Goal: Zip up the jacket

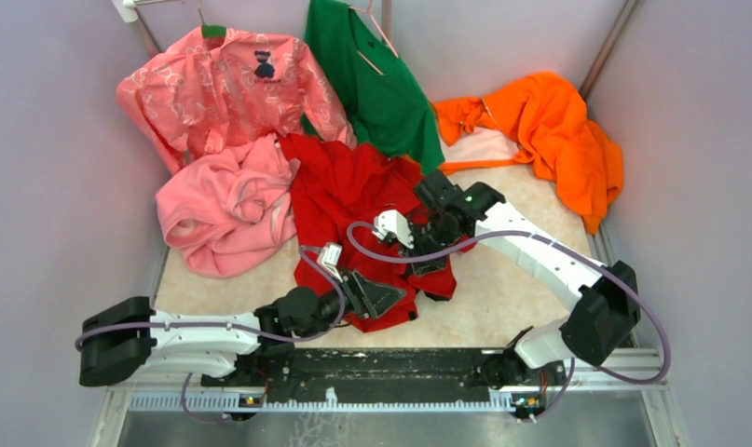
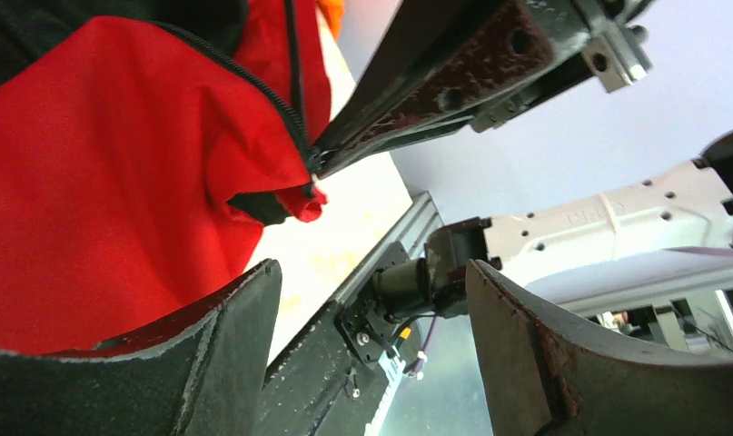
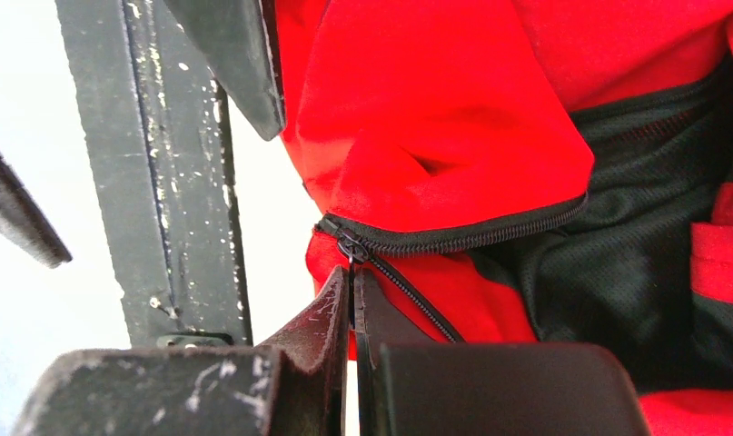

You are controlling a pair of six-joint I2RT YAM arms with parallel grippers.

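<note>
The red jacket [image 1: 339, 186] lies on the table with its dark lining showing. In the right wrist view its zipper slider [image 3: 351, 250] sits near the bottom end of the black zipper tape [image 3: 490, 238], and my right gripper is shut on the pull hanging from it; in the left wrist view its tips meet at that slider. My left gripper stands open, empty, just in front of the zipper end and a little apart from the cloth.
Pink garments [image 1: 223, 214], a hanging green top [image 1: 372, 102] and an orange jacket [image 1: 567, 140] surround the red one. Bare table [image 1: 512, 298] shows at right and front.
</note>
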